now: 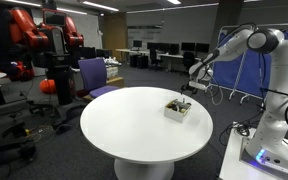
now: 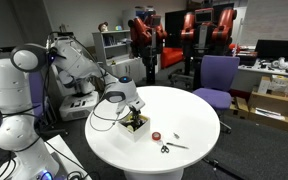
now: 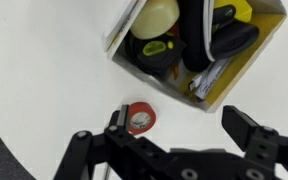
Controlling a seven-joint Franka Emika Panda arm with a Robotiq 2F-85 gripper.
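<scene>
In the wrist view my gripper stands open, its dark fingers far apart with bare white table between them. An open cardboard box (image 3: 216,98) fills the top of that view, just beyond the fingers. Inside it are a pale rounded item (image 3: 155,17), a black item with a round end (image 3: 154,54), and other dark and yellow things. Beside the left finger lies a small red ring-shaped item (image 3: 136,118) with a pale centre. Exterior view 2 shows the box (image 2: 137,133) under the arm, with the red item (image 2: 156,136) outside it.
A pair of scissors (image 2: 166,149) and a small thin item (image 2: 177,135) lie on the white round table (image 2: 199,115). Much of the tabletop away from the box is clear. A purple chair (image 2: 217,80) stands beyond the table's edge.
</scene>
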